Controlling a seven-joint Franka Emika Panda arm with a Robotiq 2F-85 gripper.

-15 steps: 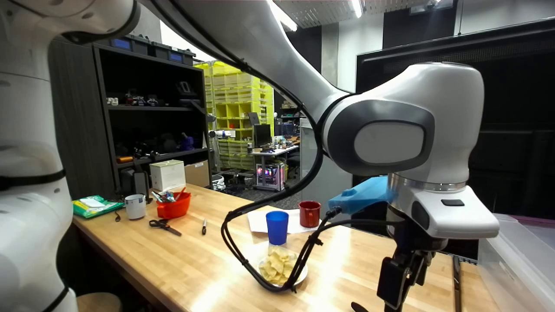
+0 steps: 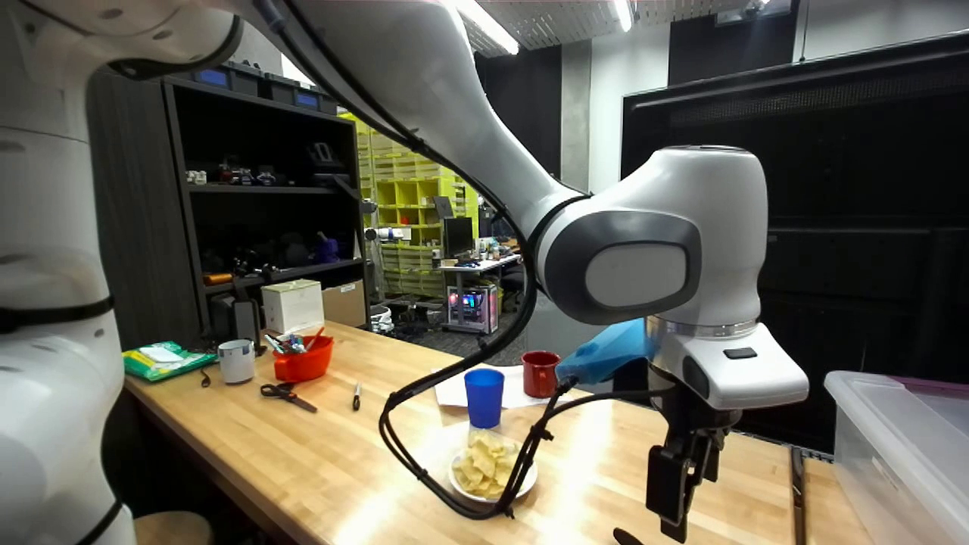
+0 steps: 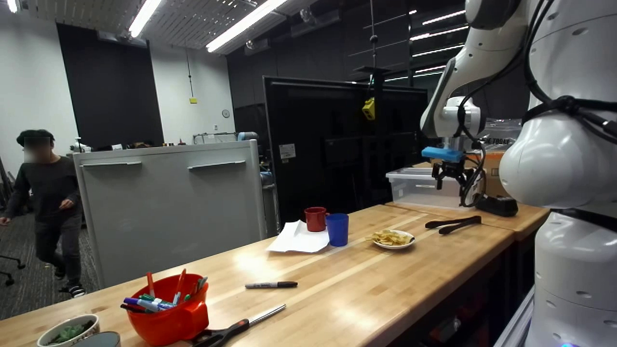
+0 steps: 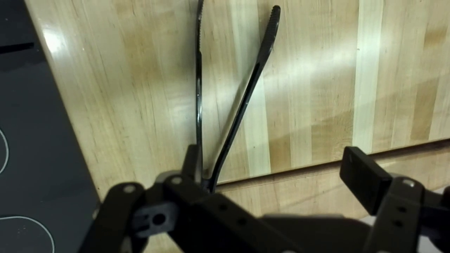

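Black tongs (image 4: 238,118) lie on the wooden table with their two arms spread in a narrow V; in exterior view 2 the tongs (image 3: 452,223) rest right of the chips plate. My gripper is open above the table, nothing between its fingers. Its left finger (image 4: 192,162) overlaps the hinge end of the tongs in the wrist view, while the right finger (image 4: 365,179) is over bare wood. From exterior view 2, the gripper (image 3: 448,180) hangs clear of the tabletop. Exterior view 1 shows only a tip of the tongs (image 2: 627,537) at the bottom edge.
A white plate of chips (image 2: 486,465), a blue cup (image 2: 484,398) and a red mug (image 2: 541,374) stand mid-table. A clear plastic bin (image 3: 425,190) sits behind the gripper. Pens fill a red container (image 3: 173,318); scissors (image 3: 234,330) and a marker (image 3: 270,284) lie nearby.
Objects on the table stay where they were.
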